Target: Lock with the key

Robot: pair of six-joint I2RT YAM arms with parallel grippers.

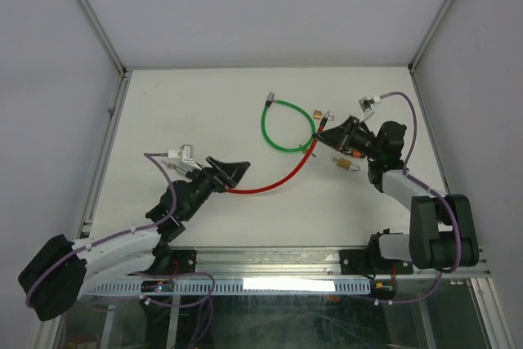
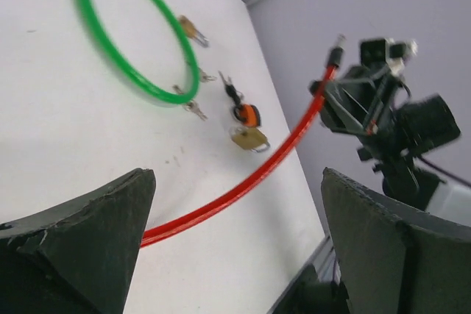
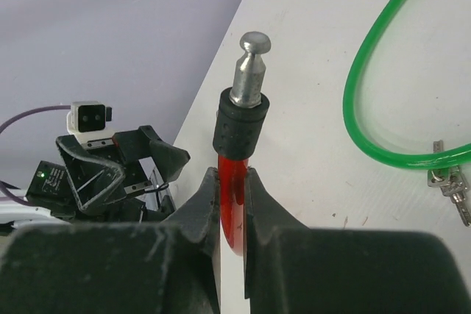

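Observation:
My right gripper (image 1: 319,135) is shut on a red cable lock (image 3: 232,189), just below its black collar and metal pin tip, which points up in the right wrist view. The red cable (image 2: 272,163) curves down toward my left gripper, which stands open in the lower left of the top view. A green cable lock (image 1: 288,149) lies looped at the back, with small keys (image 3: 456,193) beside it. An orange-and-black lock (image 2: 249,115) with keys lies near the right arm.
Brass padlocks (image 1: 343,164) (image 1: 319,114) lie on the white table at the right. The table's back left (image 1: 180,104) is clear.

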